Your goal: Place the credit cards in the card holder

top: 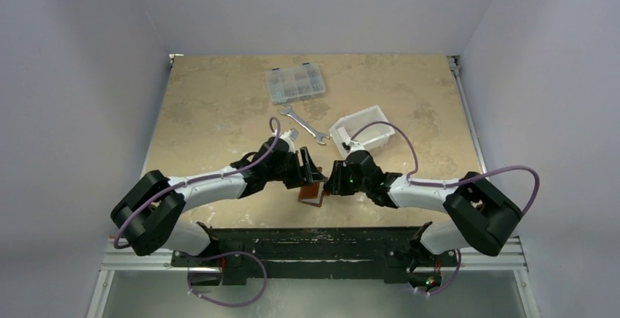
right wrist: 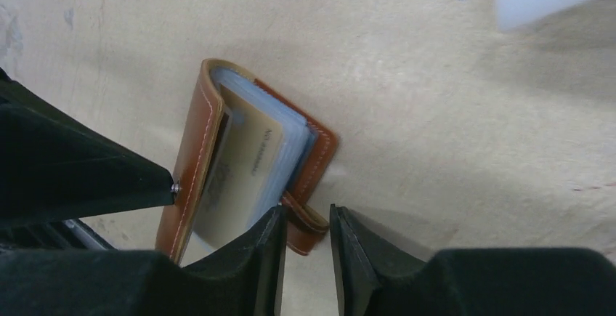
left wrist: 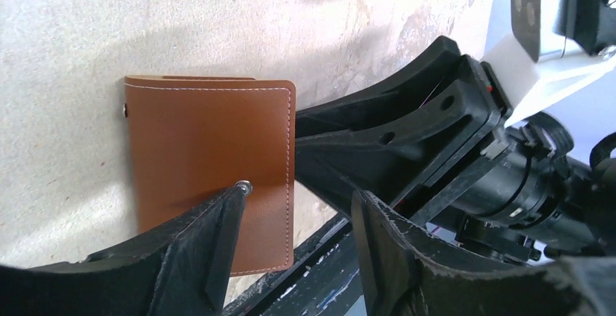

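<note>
The brown card holder (top: 309, 193) stands partly folded on the table between both grippers. Its cover (left wrist: 211, 142), with white stitching and a metal snap, faces the left wrist view. Inside, cards in clear sleeves (right wrist: 250, 149) show in the right wrist view, with a short brown closing strap (right wrist: 305, 221) at the edge. My left gripper is open; one fingertip lies against the cover near the snap. My right gripper is narrowly open, its fingertips at the strap; whether they touch it I cannot tell.
A white bin (top: 363, 126) is behind the right arm. A wrench (top: 304, 124) and a clear compartment box (top: 296, 82) lie farther back. The two grippers are very close together. Table on the far left and right is free.
</note>
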